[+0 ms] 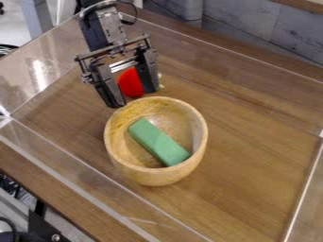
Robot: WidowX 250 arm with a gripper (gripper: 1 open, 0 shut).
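My gripper (131,87) is open, its two fingers spread above the far-left rim of a wooden bowl (191,168). A red round object (134,81) with a bit of green at its right sits on the table behind the bowl, partly hidden by the gripper. A green rectangular block (158,141) lies inside the bowl.
The wooden table (252,142) is clear to the right of the bowl and at the back. A grey wall (252,33) runs along the back right. The table's edge and cables show at the lower left.
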